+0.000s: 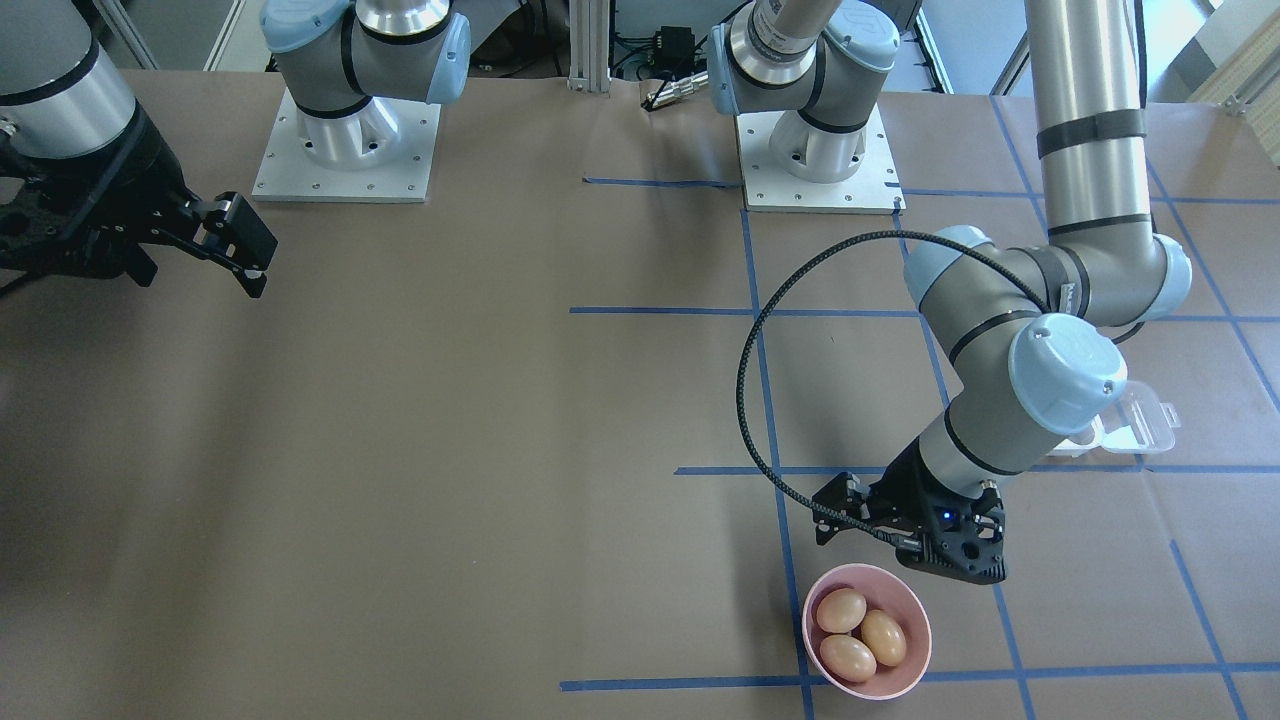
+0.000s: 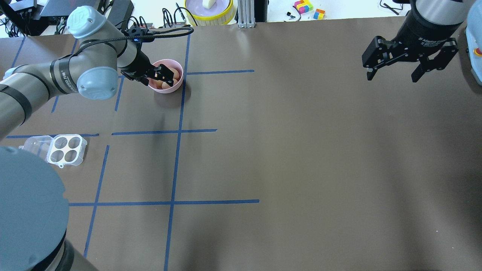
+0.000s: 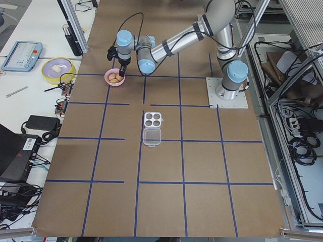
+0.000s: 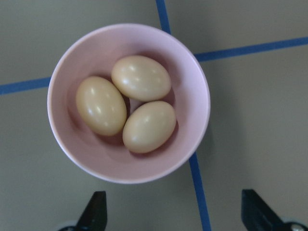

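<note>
A pink bowl [image 1: 866, 672] holding three tan eggs [image 4: 148, 126] sits on the table in the front view's lower right; all three also show in the left wrist view. My gripper hangs just above the bowl, its two fingertips apart at the bottom of the wrist view, open with nothing between them.
A clear and white four-hole egg carton [image 2: 67, 149] lies open on the taped grid [image 2: 173, 180]. A second black gripper [image 1: 240, 246] hangs at the left of the front view. The middle and far side of the table are bare.
</note>
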